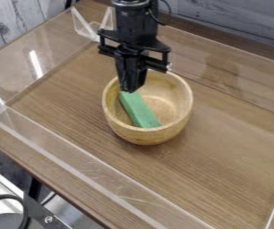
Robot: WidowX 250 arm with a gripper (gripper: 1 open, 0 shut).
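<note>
A wooden bowl (169,122) rests on the wooden table, holding an elongated green block (140,111) that lies at a slant inside it. My black gripper (129,87) hangs over the back left part of the bowl, its tips just above the block's upper end, which it partly hides. The gripper looks shut, with nothing visible between its fingers; whether it touches the block cannot be told.
The wooden table (223,170) is clear to the right and in front of the bowl. Its left edge shows at the lower left, with a black cable (22,207) and white surfaces beyond.
</note>
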